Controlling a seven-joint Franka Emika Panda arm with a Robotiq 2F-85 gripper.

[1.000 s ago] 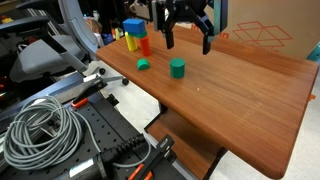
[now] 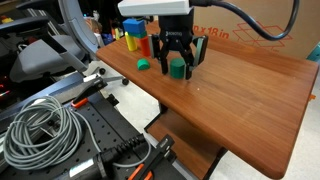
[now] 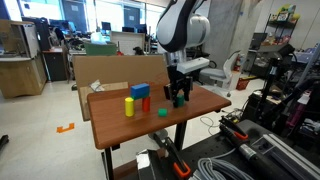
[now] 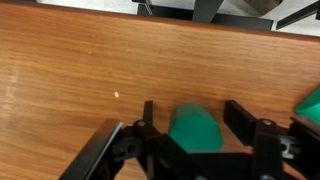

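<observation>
A green cylinder [image 2: 177,69] stands on the wooden table [image 2: 235,98], near its front edge. My gripper [image 2: 176,72] is lowered around it, one finger to each side. In the wrist view the round top of the green cylinder [image 4: 195,129] shows between the two dark fingertips, and the fingers stand part open. A narrow gap seems to remain beside the cylinder there; whether either finger touches it is hard to tell. In exterior view 2 the gripper [image 3: 180,98] mostly covers the cylinder.
A green half-round piece [image 2: 142,64] lies left of the gripper. Behind it stand a red cylinder [image 2: 144,47], a yellow cylinder [image 3: 129,107] and a blue block [image 2: 134,27]. The table's right side is clear. Coiled cable [image 2: 45,138] lies off the front edge.
My gripper has come down from above and behind the green cylinder, and its fingers now flank it. They stand closer together than before. The cylinder looks unmoved.
</observation>
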